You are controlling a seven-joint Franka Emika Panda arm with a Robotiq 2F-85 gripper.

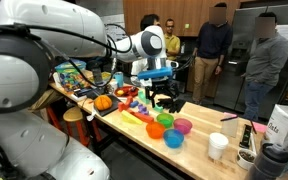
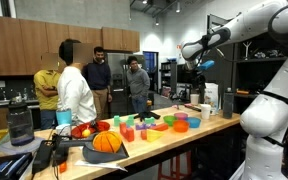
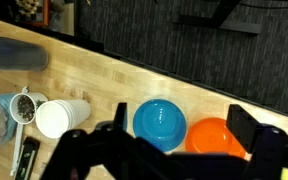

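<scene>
My gripper stands open high above the table, with nothing between its fingers. Below it in the wrist view lie a blue bowl and an orange bowl near the table edge. Exterior view 1 shows the blue bowl, the orange bowl, a pink bowl and a green bowl grouped together. The gripper overlaps the area behind them there. In exterior view 2 the gripper hangs well clear of the tabletop.
White cups stand left of the bowls in the wrist view. A dark container is at the near right corner, and an orange ball lies at the table's other end. Several people stand behind the table. Bare wood shows beyond the bowls.
</scene>
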